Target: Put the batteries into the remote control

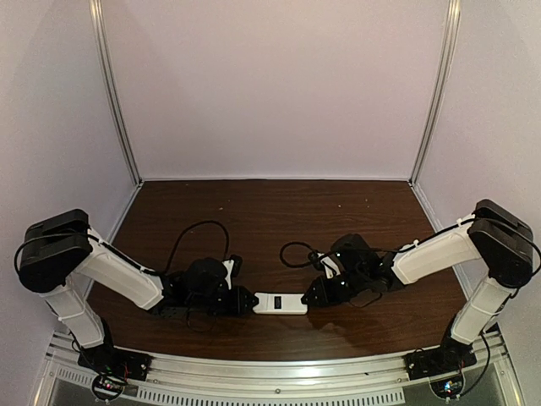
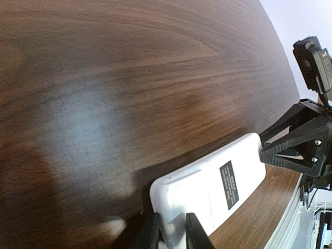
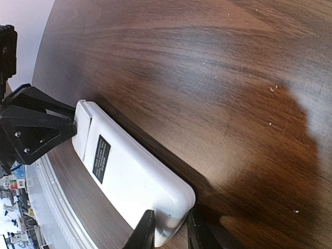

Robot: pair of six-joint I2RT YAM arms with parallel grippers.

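A white remote (image 1: 280, 304) lies back side up on the wooden table, with a dark label and a seam near one end (image 2: 210, 184) (image 3: 124, 171). My left gripper (image 1: 251, 303) is shut on one end of it; in the left wrist view its fingertips meet that end at the bottom. My right gripper (image 1: 308, 300) is at the other end, its fingertips touching the corner in the right wrist view, the fingers partly apart; a firm hold cannot be told. No batteries can be made out.
The wooden table (image 1: 270, 211) is clear behind the arms. A metal rail (image 1: 279, 364) runs along the front edge, and pale walls stand on the sides and back.
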